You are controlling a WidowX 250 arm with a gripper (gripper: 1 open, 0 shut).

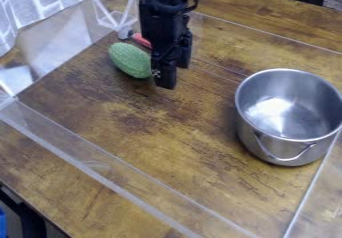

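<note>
My black gripper (166, 66) hangs low at the top middle of the view, beside a pale green oblong vegetable (128, 60) on the wooden table. A red object (131, 37) lies behind the gripper and is largely hidden. I cannot tell whether the fingers are open or shut, or whether anything is between them. A steel pot (289, 116) with a handle stands on the right.
The wooden table (147, 162) is clear in the front middle. Transparent edging runs along the front left and right, and crumpled clear plastic (60, 57) lies at the back left.
</note>
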